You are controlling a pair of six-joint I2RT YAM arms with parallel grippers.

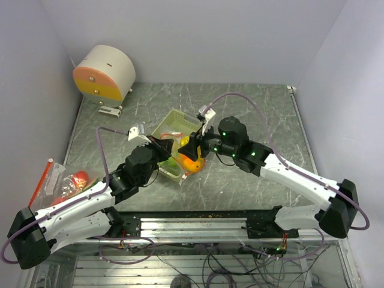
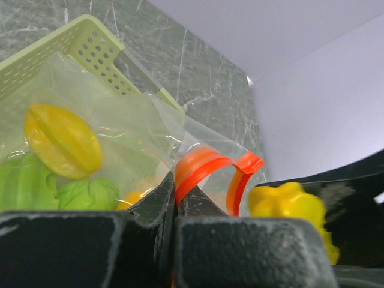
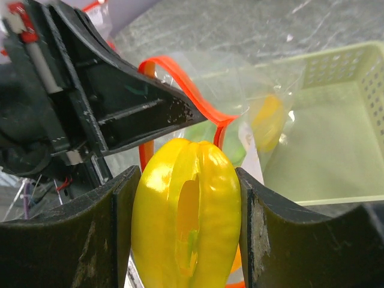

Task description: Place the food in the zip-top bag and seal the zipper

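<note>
A clear zip bag with an orange-red zipper rim (image 2: pixel 207 165) is pinched at its edge by my left gripper, its mouth standing open. Through the film show a yellow food piece (image 2: pixel 63 141) and a green pepper-like piece (image 2: pixel 90 195); an orange piece (image 1: pixel 192 163) is also visible from the top. My right gripper is shut on a ridged yellow food piece, held close beside the bag's mouth. In the right wrist view the left fingers (image 3: pixel 162 111) reach across the orange rim, just behind the ridged yellow food piece.
A pale green perforated basket (image 1: pixel 174 117) lies under the bag. At the left edge rests another filled bag (image 1: pixel 72 183) with a red zipper. A rounded bread box (image 1: pixel 105 72) stands at the back left. The table's right side is clear.
</note>
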